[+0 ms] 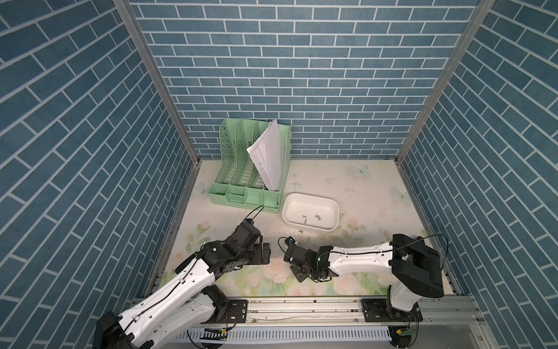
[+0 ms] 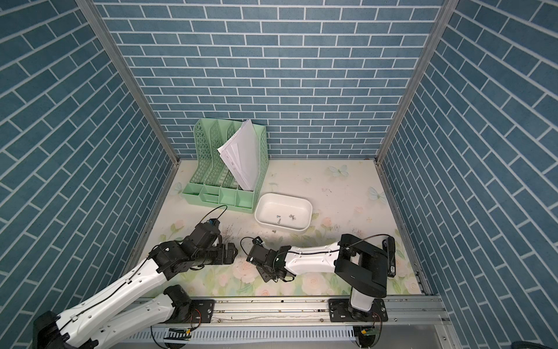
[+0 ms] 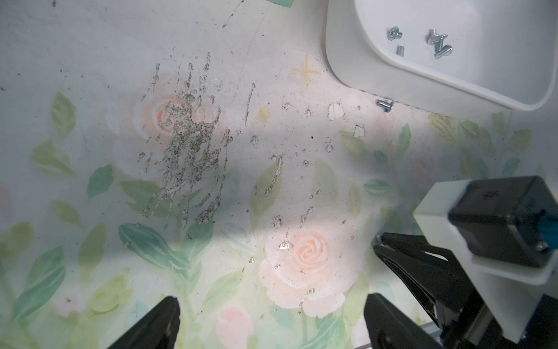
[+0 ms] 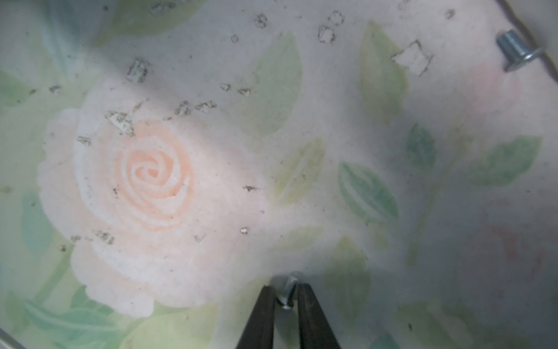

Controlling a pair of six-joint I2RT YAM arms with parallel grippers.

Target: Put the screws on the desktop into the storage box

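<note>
The white storage box (image 1: 310, 203) holds several small screws (image 3: 441, 40). A screw lies on the desktop just outside the box's near wall; it also shows at upper right in the right wrist view. My right gripper is low over the desk, its narrowly parted fingertips at a second screw (image 4: 290, 289); whether they grip it I cannot tell. My left gripper stands open over bare, scuffed desktop, nothing between its fingers, left of the right gripper.
A green file rack (image 1: 232, 192) with papers (image 1: 267, 154) stands at the back left. The back right of the desk is clear. Tiled walls enclose the desk on the sides and back.
</note>
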